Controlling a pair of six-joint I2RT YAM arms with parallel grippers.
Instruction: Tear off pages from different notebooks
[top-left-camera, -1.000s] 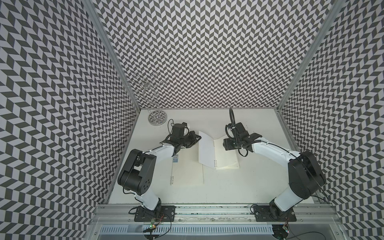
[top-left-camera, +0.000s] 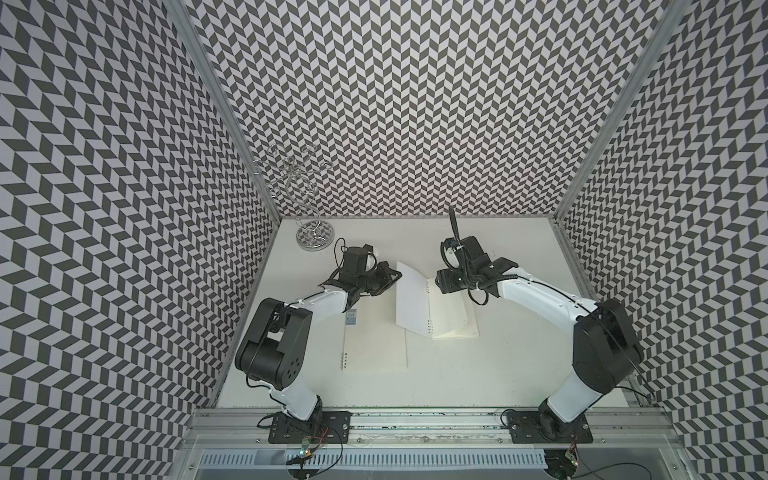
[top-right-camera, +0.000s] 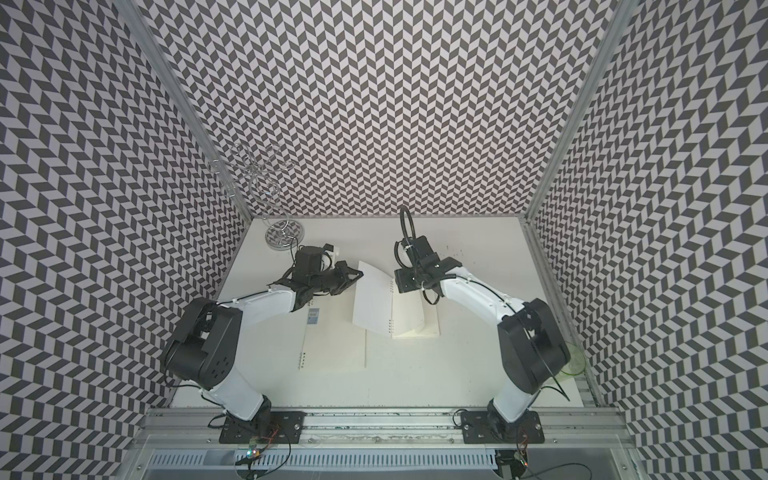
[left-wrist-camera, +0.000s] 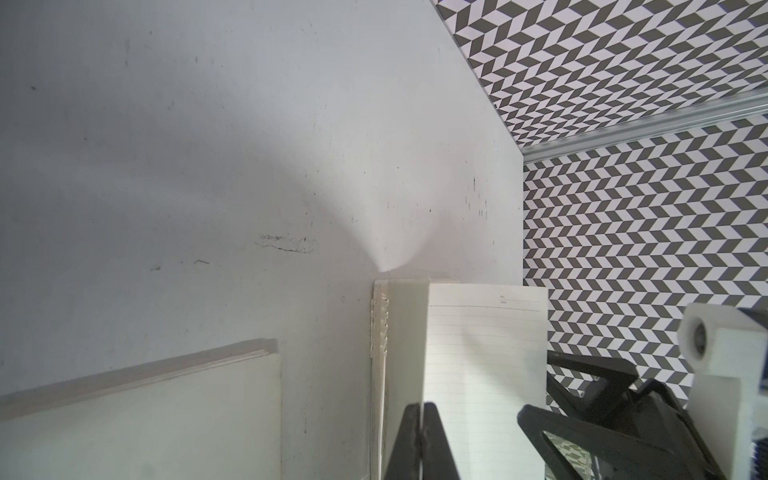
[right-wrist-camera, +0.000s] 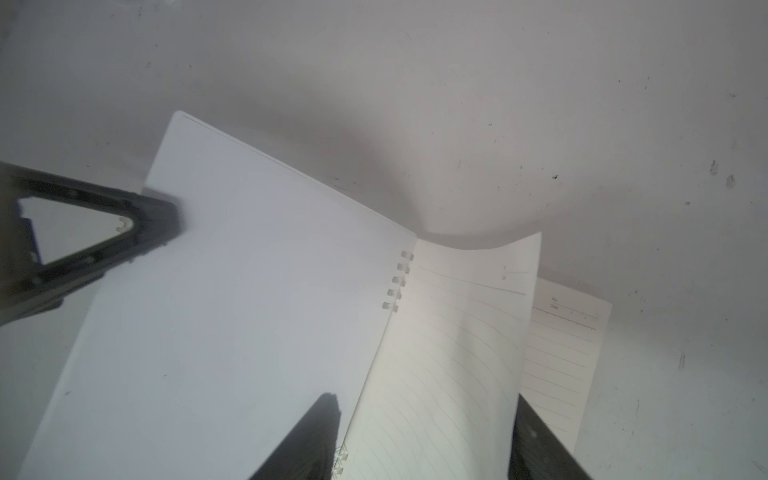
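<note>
A spiral notebook lies open on the table, its white cover (right-wrist-camera: 240, 264) raised to the left and its lined page (right-wrist-camera: 448, 336) bowed up along the right edge. At the cover's outer edge, my left gripper is shut with the thin sheet running between its fingertips. Over the lined page, my right gripper stands part open; the page's curled edge meets its right finger (right-wrist-camera: 532, 436), while the left finger (right-wrist-camera: 316, 432) is near the rings. More lined pages (right-wrist-camera: 572, 344) lie flat beneath. A second spiral notebook (top-left-camera: 374, 344) lies closed to the left.
A metal wire stand (top-left-camera: 314, 234) is at the back left of the table. Bare table (top-left-camera: 520, 360) extends right of the open notebook and along the front.
My right gripper has moved left and slightly back over the open notebook. The left arm, the raised cover and the closed notebook look nearly unchanged.
</note>
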